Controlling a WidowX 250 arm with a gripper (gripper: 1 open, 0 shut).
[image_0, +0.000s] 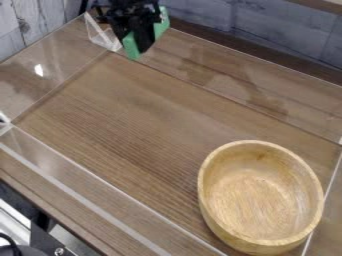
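My black gripper (131, 22) is at the top of the camera view, left of centre, shut on a green object (139, 42) that hangs over the back left of the wooden tabletop. Part of the gripper is out of frame. A white, partly clear item (104, 32) sits to the left of it at the back edge; what it is, I cannot tell.
A large round pale wooden bowl (259, 196) occupies the front right. The rest of the tabletop (140, 125) is bare, with a raised edge along the back right and dark space beyond the front left corner.
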